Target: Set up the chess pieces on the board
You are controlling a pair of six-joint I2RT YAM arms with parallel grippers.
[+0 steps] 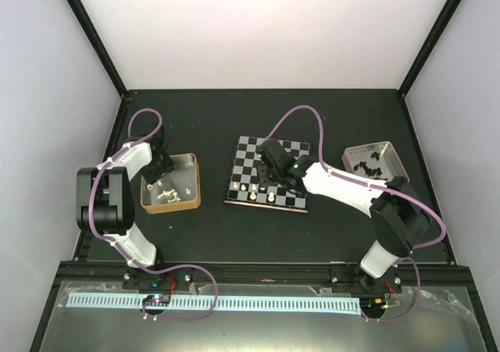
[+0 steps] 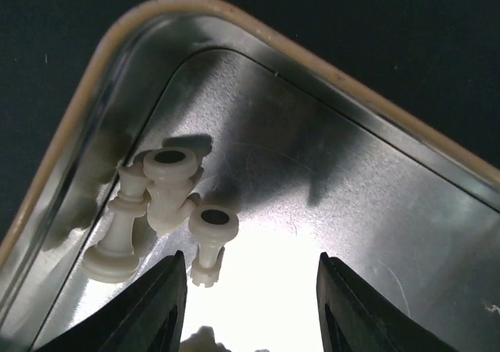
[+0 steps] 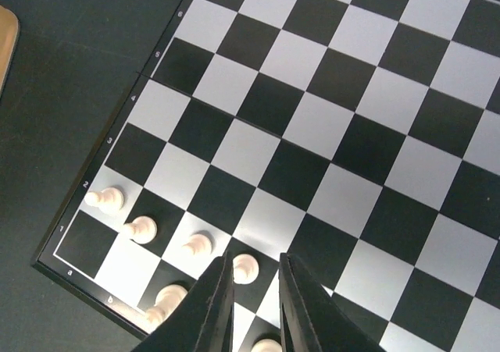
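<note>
My left gripper stands open above the gold-rimmed metal tray (image 2: 378, 109). Beside its left finger lie white pieces: a small one (image 2: 213, 227), another piece (image 2: 170, 188) and a longer one (image 2: 117, 243). My right gripper is over the chessboard (image 3: 359, 211), fingers apart, nothing clearly held. Under it, several white pieces stand along the board's near edge, including pawns (image 3: 141, 229) and a larger piece (image 3: 166, 304); one pawn (image 3: 245, 268) shows between the fingertips, lower down.
A second tray (image 1: 376, 149) with black pieces is at the right. Dark table (image 1: 211, 118) is clear behind and between the trays and board.
</note>
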